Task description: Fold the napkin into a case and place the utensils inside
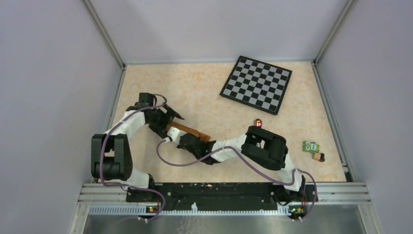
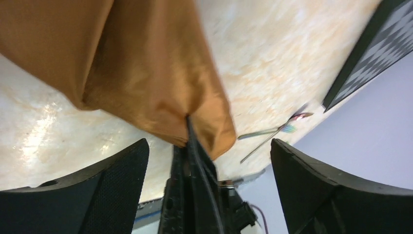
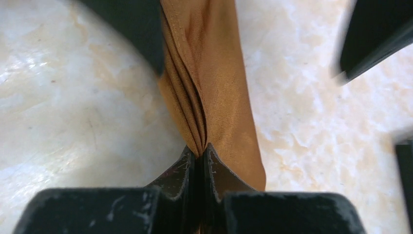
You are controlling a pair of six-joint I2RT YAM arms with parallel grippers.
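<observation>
The brown napkin [image 1: 185, 128] lies as a folded strip under both arms, partly hidden by them in the top view. My right gripper is shut on a pinched, layered edge of the napkin [image 3: 229, 97]. Over the same strip, my left gripper stands open, its fingers [image 2: 114, 183] wide apart with nothing held between them; the right gripper's dark tip shows behind that gap. Thin utensils [image 2: 265, 141] lie together on the table beyond the napkin, blurred in the left wrist view. A red-headed utensil [image 1: 257, 123] shows from above, the others mostly hidden by the right arm.
A checkered board [image 1: 256, 84] lies at the back, right of centre. Near the right edge are a green object [image 1: 310, 146] and a small brown-and-black one [image 1: 319, 157]. The back left of the table is clear, while the two arms are close together around the napkin.
</observation>
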